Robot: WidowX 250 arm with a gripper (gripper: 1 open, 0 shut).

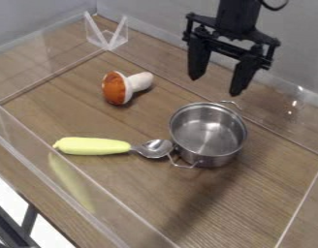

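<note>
My black gripper [224,60] hangs open at the top right, above and behind a steel pot [207,136], with nothing seen between its fingers. The pot has wire handles and stands right of centre on the wooden table. A spoon with a yellow handle [92,146] lies at the lower left, its metal bowl [152,148] close beside the pot. An orange and white toy [120,86], apparently a mushroom, lies on its side at the upper left.
A clear plastic piece [106,37] stands at the back left corner. Clear low walls edge the wooden table [227,208]. The front middle and right are bare.
</note>
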